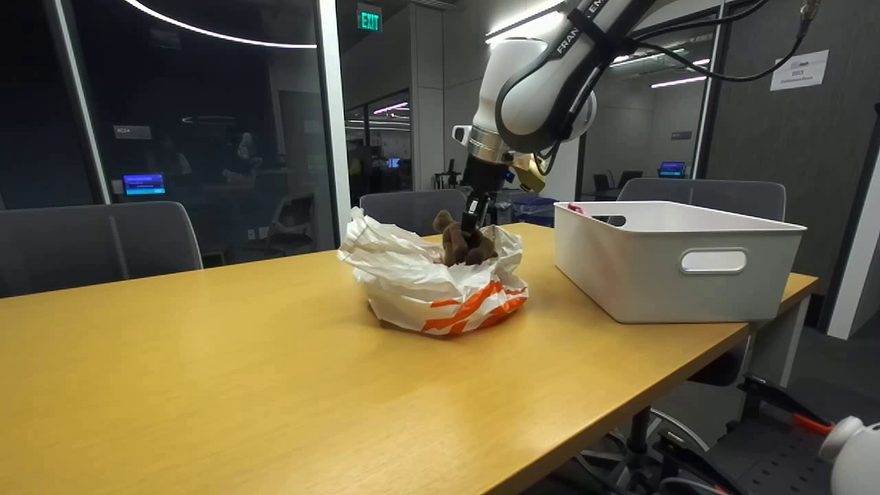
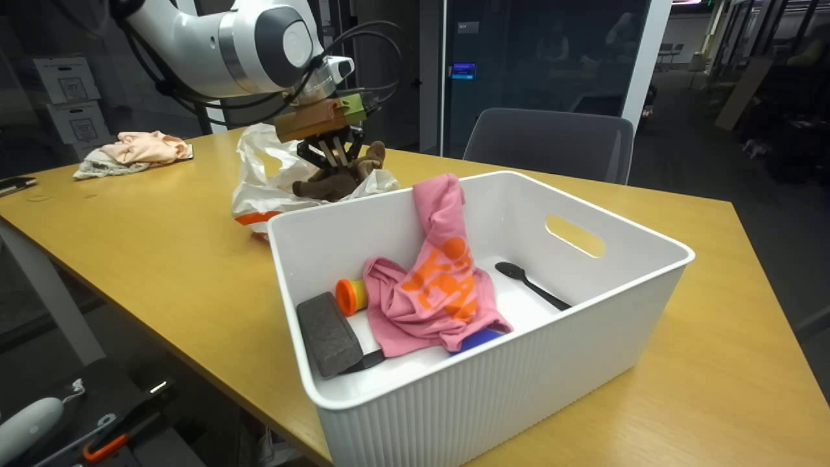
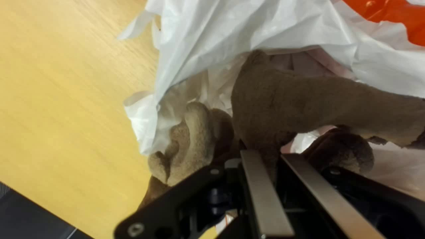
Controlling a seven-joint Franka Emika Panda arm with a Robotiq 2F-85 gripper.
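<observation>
A brown plush toy (image 1: 454, 240) is pinched in my gripper, which is shut on it. In the wrist view one long limb of the toy (image 3: 318, 97) stretches across the mouth of the white plastic bag (image 3: 247, 30), and another part hangs near the bag's torn edge. The bag (image 1: 412, 284), with orange print, lies crumpled and open on the table; the toy is down at its opening, partly inside. Some pinkish material shows inside the bag, too covered to make out.
Beside the bag stands a white bin (image 2: 498, 397) holding a pink cloth (image 2: 439, 280), a black spoon (image 2: 533, 285), a dark grey brush-like block (image 2: 328, 335) and a yellow-orange tub (image 2: 351, 296). Folded cloths (image 2: 140, 149) lie at the table's far end. The table's left part (image 1: 181, 371) is clear.
</observation>
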